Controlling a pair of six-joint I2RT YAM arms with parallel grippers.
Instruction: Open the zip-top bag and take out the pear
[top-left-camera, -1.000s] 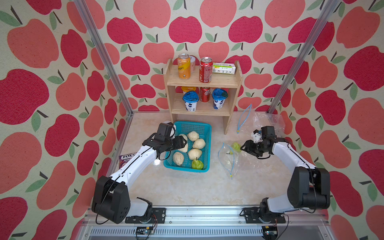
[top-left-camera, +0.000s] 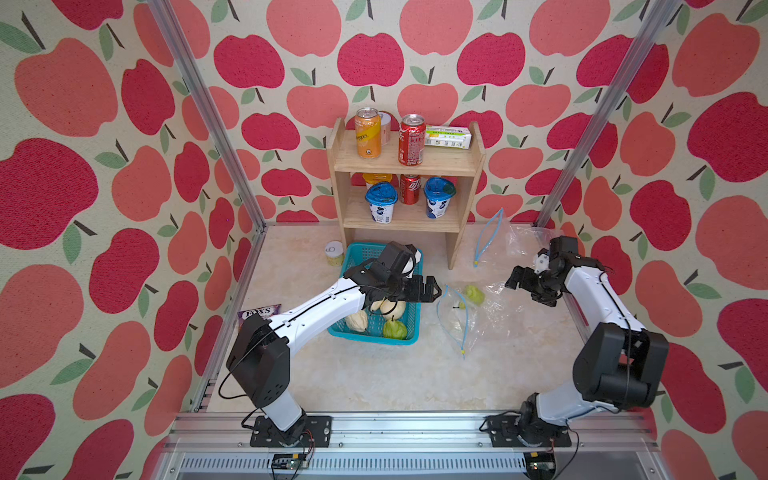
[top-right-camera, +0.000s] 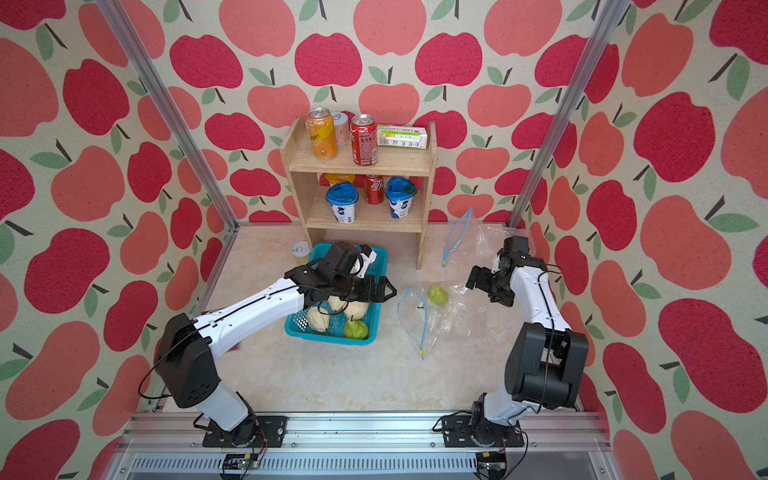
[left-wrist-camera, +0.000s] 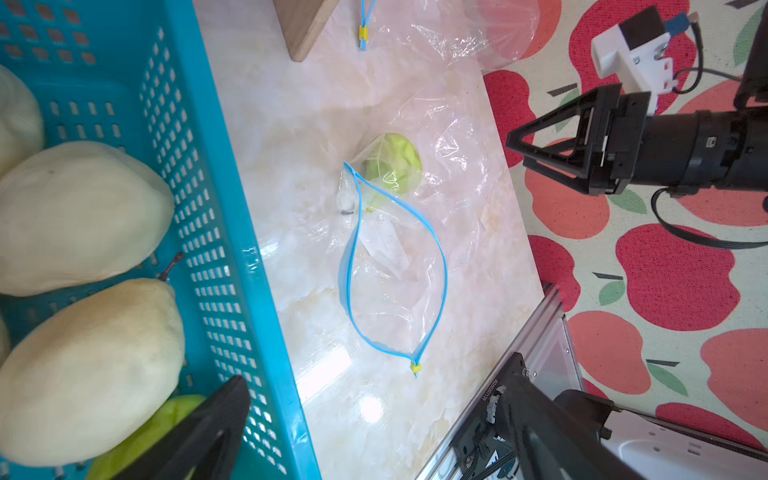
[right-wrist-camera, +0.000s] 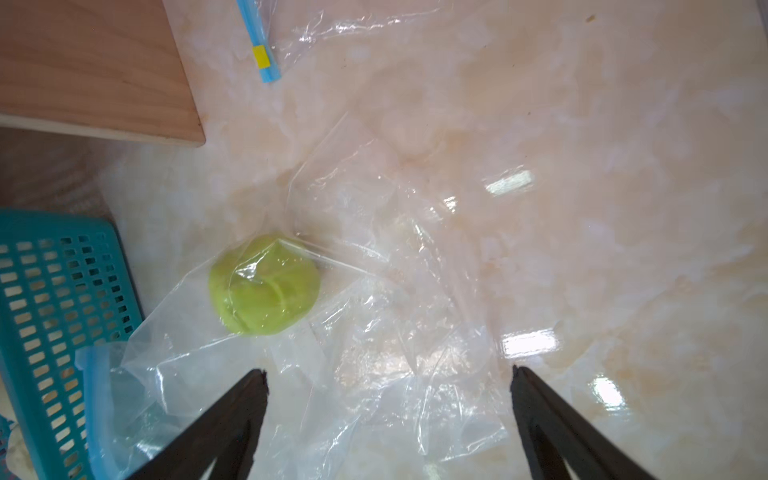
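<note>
A clear zip bag (left-wrist-camera: 392, 288) with a blue zipper lies on the table right of the basket, its top edges spread into a loop at its left end. The green pear (right-wrist-camera: 264, 284) is inside, under the plastic at the bag's back part. My left gripper (top-left-camera: 422, 289) is open above the basket's right side, left of the bag. My right gripper (top-left-camera: 524, 281) is open above the table to the right of the pear, with nothing between its fingers.
A teal basket (top-right-camera: 372, 324) holds several pears. A second clear bag (top-right-camera: 480, 236) lies at the back right. A wooden shelf (top-left-camera: 412, 220) with cans and cups stands at the back. The front table is clear.
My left gripper has moved right across the basket toward the bag. The right gripper has shifted right and up, uncovering the pear.
</note>
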